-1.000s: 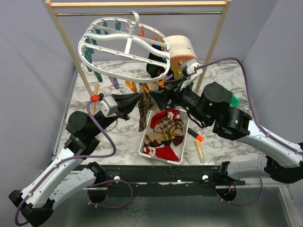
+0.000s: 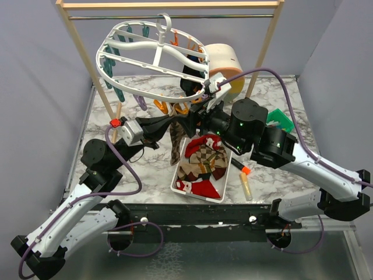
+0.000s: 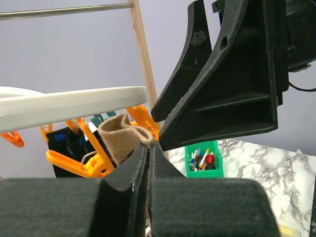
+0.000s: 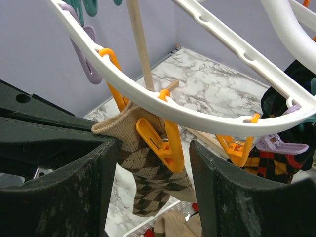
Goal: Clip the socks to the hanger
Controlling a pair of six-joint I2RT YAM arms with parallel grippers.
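Observation:
A brown checkered sock (image 4: 148,173) hangs below the white hanger (image 2: 140,92), its tan cuff (image 3: 123,138) gripped at the edge by my left gripper, which is shut on it. In the right wrist view, the left fingers (image 4: 54,136) come in from the left to that cuff. An orange clip (image 4: 165,145) on the hanger rim lies over the front of the cuff; whether its fingers pinch the cloth I cannot tell. My right gripper is open, with one finger on each side of this clip and the sock.
A dark sock with red plaid (image 4: 269,165) hangs farther along the hanger near purple and orange clips. Below, a white basket (image 2: 173,185) holds more socks. A green box (image 3: 219,168) of small items stands at the right. Wooden posts (image 2: 265,49) flank the hanger.
My right gripper has moved left, up to the orange clip and the sock's cuff. The left arm and the hanging sock look nearly unchanged.

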